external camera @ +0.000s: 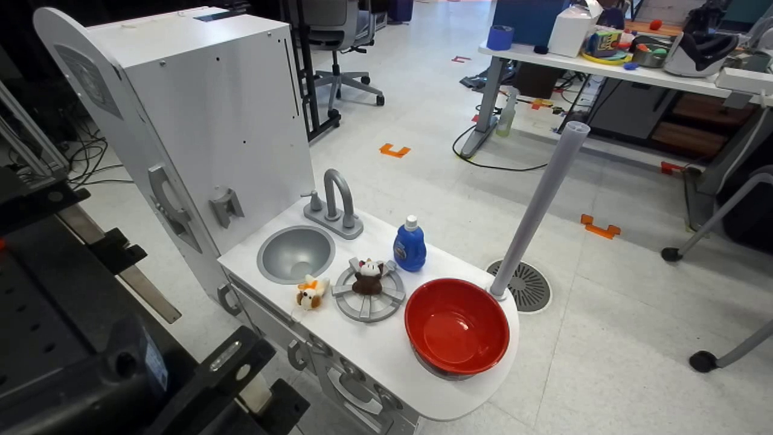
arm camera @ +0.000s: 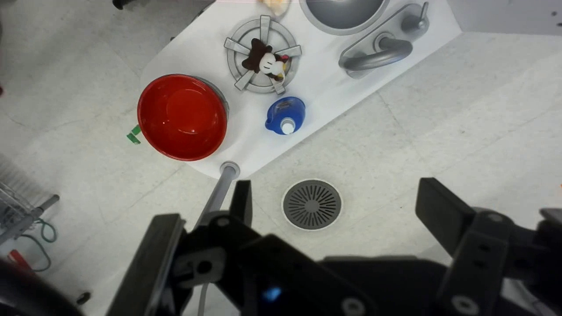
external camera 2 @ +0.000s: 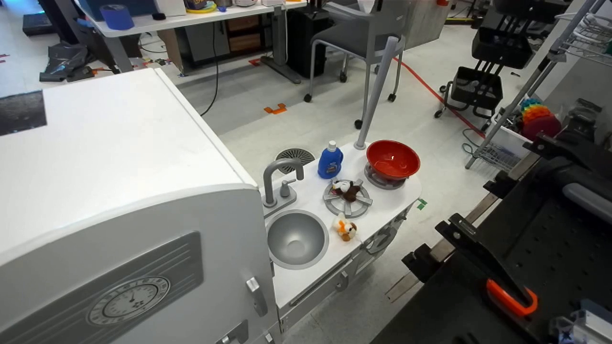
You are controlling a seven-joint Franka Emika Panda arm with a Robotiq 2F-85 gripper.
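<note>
My gripper is wide open in the wrist view, its two dark fingers far apart with only floor visible between them. Beyond it lies the white toy kitchen counter (external camera: 384,362). A red bowl (external camera: 458,326) sits on the counter's rounded end. On the grey burner (external camera: 351,310) rests a brown-and-white plush toy (external camera: 368,278). Close by stands a blue bottle (external camera: 410,248) with a white cap, upright. A white-and-brown plush dog (external camera: 311,293) with some orange lies between burner and sink (external camera: 295,254). Exterior views do not show the gripper.
A grey faucet (external camera: 338,204) rises behind the sink, and a grey pole (external camera: 540,210) leans up from the counter's corner beside the bowl. The tall white cabinet (external camera 2: 132,137) walls off the sink side. Bare counter shows in front of the burner.
</note>
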